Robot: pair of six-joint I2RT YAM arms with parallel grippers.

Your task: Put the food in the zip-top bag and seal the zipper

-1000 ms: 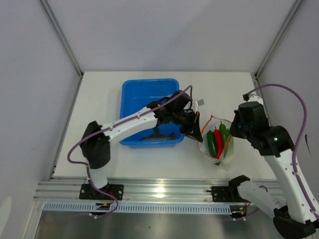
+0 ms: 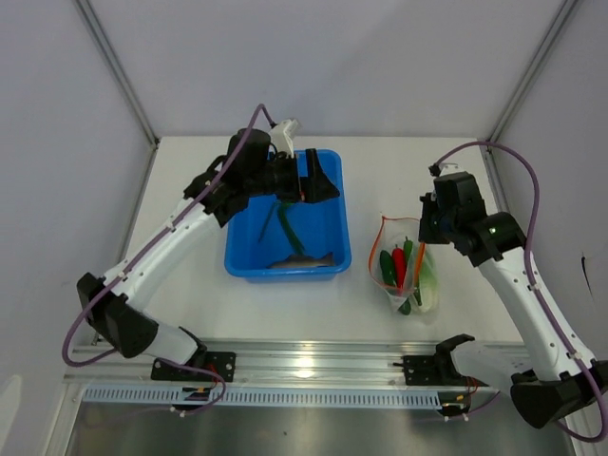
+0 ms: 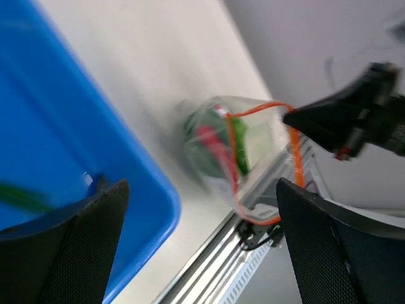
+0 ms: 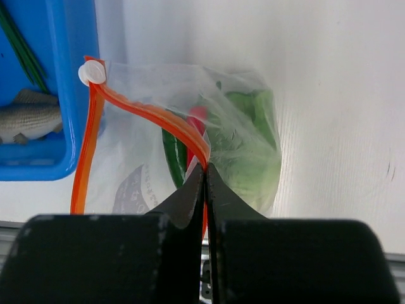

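The zip top bag (image 2: 384, 237) with orange zipper (image 4: 88, 145) holds green and red peppers (image 2: 399, 269) and pale green leaves (image 4: 247, 171), right of the blue bin. My right gripper (image 2: 427, 228) is shut on the bag's zipper edge. My left gripper (image 2: 313, 176) is open above the bin's right part, with nothing between its fingers; its wrist view is blurred.
The blue bin (image 2: 285, 271) holds long green vegetables (image 2: 290, 228) and a fish (image 4: 28, 120). Bare white table lies behind and around the bag; the metal rail (image 2: 304, 347) runs along the front edge.
My left gripper has moved up and back from beside the bag to over the bin, and opened. My right gripper and the bag have shifted slightly left.
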